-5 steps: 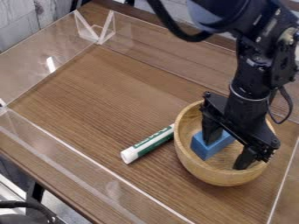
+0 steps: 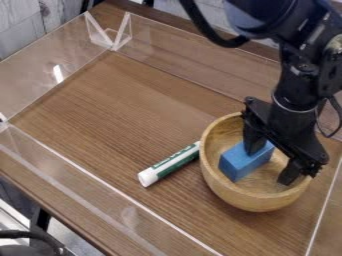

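A round wooden bowl (image 2: pixel 254 199) stands at the right of the table, holding a blue block (image 2: pixel 243 160). My black gripper (image 2: pixel 278 150) is over the bowl, open, its fingers reaching down around the block's upper right and the bowl's right part. Whether it touches the block cannot be told. A white and green tube (image 2: pixel 168 165) lies just left of the bowl.
The bare wooden table (image 2: pixel 107 120) is clear across the left and back. Clear plastic walls edge it at the left and back. Cables (image 2: pixel 27 240) lie at the lower left corner.
The gripper has shifted slightly since about a second ago, now a little higher over the bowl. The bowl, block and tube look nearly unmoved.
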